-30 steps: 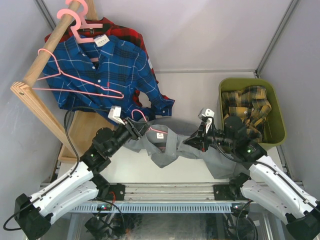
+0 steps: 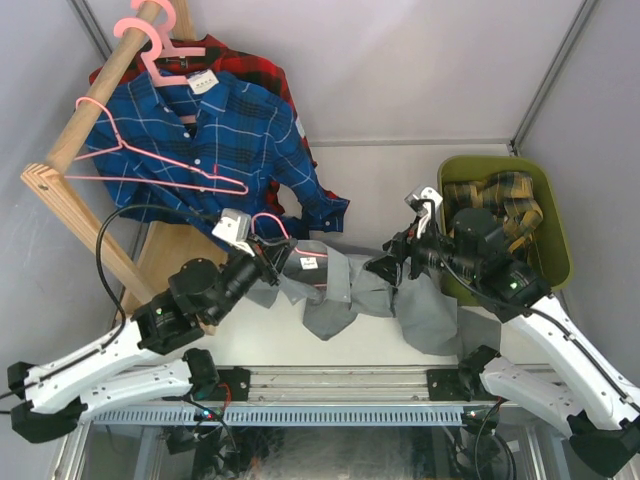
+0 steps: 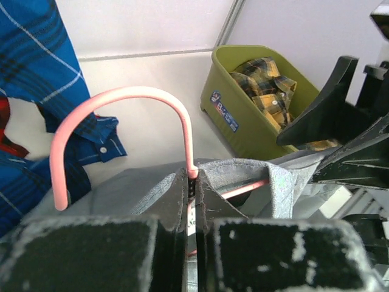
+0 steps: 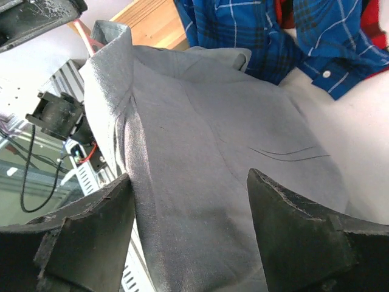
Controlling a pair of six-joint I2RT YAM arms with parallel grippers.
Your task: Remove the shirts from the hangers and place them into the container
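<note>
The grey shirt (image 2: 425, 312) hangs between my arms over the white table, with the pink hanger (image 3: 121, 92) partly inside its collar. At the base of the hanger's hook, my left gripper is shut on the thin neck; the hook rises above its fingertips. My right gripper is over the shirt's right part, its fingers (image 4: 298, 234) part open. Grey cloth (image 4: 188, 182) lies between and beyond these fingers, and they do not clamp it. Most of the hanger's bar is hidden by the fabric.
A wooden rack (image 2: 100, 95) at the left carries an empty pink hanger (image 2: 160, 155), a blue plaid shirt (image 2: 225, 135) and a red plaid shirt (image 2: 250, 65). A green bin (image 2: 560, 240) holding a yellow plaid shirt (image 2: 500, 205) stands right, behind my right arm.
My left gripper has shifted slightly left with the hanger hook, its arm swinging up. My right gripper has opened and moved a little up and right. The shirt's right part has shifted.
</note>
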